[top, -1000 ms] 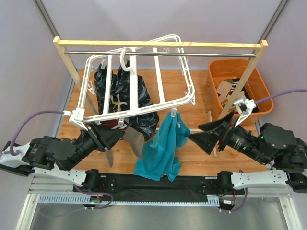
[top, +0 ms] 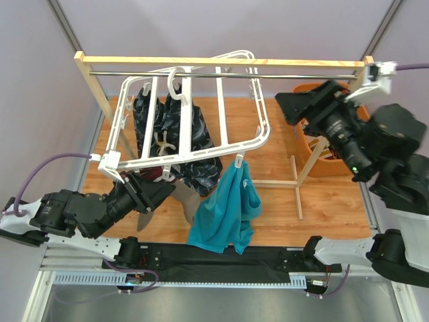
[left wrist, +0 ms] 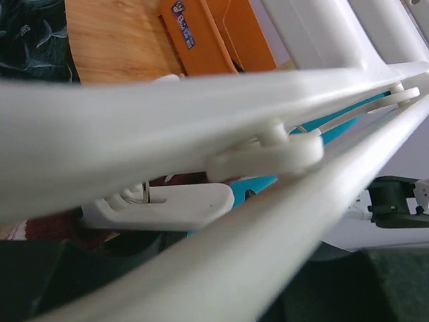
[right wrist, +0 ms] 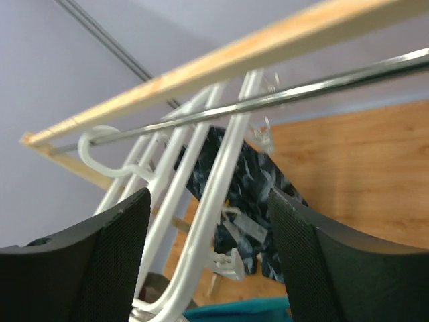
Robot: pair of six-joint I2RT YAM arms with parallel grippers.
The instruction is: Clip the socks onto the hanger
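Observation:
The white hanger (top: 201, 155) hangs by its hook (top: 175, 82) from the rack's metal rod. A teal cloth (top: 231, 208) hangs at a clip (top: 238, 161) on its front rail. Black patterned cloth (top: 201, 144) hangs beneath the hanger. Beige sock parts (top: 186, 201) and some dark red fabric (left wrist: 57, 225) show near my left gripper (top: 161, 191). That gripper is under the front-left rail, its fingers (left wrist: 355, 282) apart and partly hidden by the rail. My right gripper (top: 288, 107) is raised at the right, open with nothing between its fingers.
The wooden rack's top bar (top: 221, 62) and metal rod (top: 295, 76) cross above the hanger, with a slanted rack leg (top: 312, 161) at the right. An orange bin (top: 335, 166) stands behind the right arm. Bare wooden floor (top: 278, 218) lies front right.
My right gripper has risen and moved back, from beside the teal cloth to near the orange bin. The left arm has shifted only slightly; the hanger and beige sock have swayed.

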